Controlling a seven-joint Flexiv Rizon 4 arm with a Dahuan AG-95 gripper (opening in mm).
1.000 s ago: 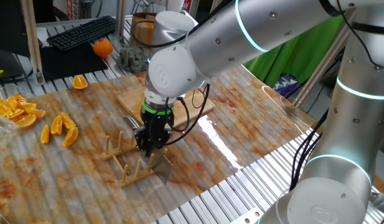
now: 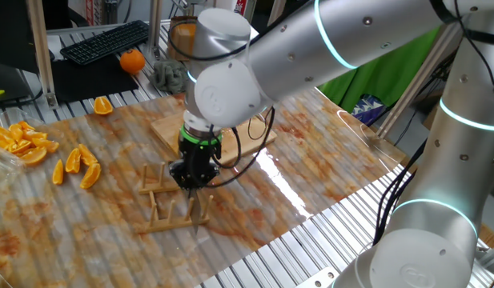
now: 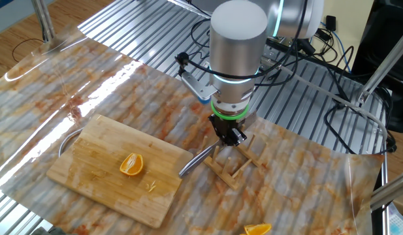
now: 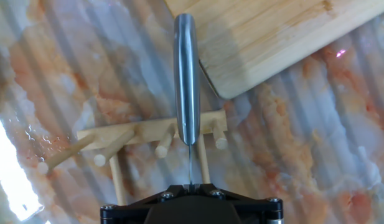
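My gripper (image 2: 192, 182) is shut on a knife, just above the wooden peg rack. In the wrist view the knife's steel handle (image 4: 187, 81) points away from the gripper, and the blade shows edge-on as a thin line running between the fingers. The handle (image 3: 198, 160) slants toward the cutting board in exterior view 2. Below lies the peg rack (image 4: 151, 132), two barred rows of upright pegs. The blade comes down at the pegs of the rack's front row (image 2: 174, 226); whether it rests on the rack I cannot tell.
A wooden cutting board (image 3: 110, 160) bearing an orange wedge (image 3: 131, 164) lies close to the handle. Several orange pieces (image 2: 22, 144) are gathered at the table's left, with more wedges (image 2: 90, 176) nearer the rack. Right of the rack, the tabletop is clear.
The rack has turned on the table and sits straighter in the view. The knife has turned too, its handle no longer showing left of the gripper, which has shifted slightly.
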